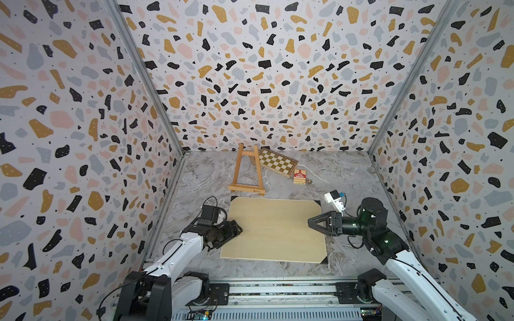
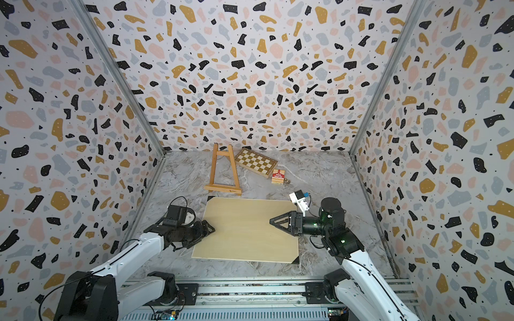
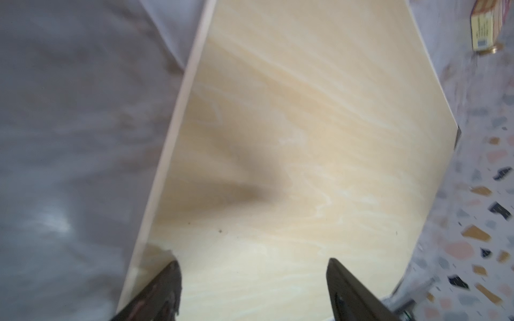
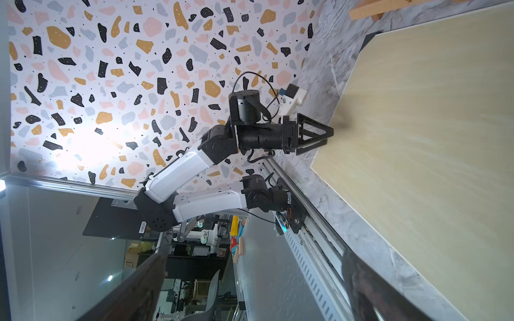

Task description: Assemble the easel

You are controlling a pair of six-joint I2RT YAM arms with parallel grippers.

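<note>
The wooden easel frame lies on the marble table at the back, behind the pale plywood board; it also shows in the top right view. My left gripper is low over the board's left part; in the left wrist view its fingers stand apart beside the board's edge, with nothing seen between them. My right gripper hangs above the board's right side, open and empty, its fingers wide in the right wrist view.
A checkered board and a small red-and-cream box lie right of the easel frame. Terrazzo-patterned walls enclose three sides. The marble table is bare at both back corners.
</note>
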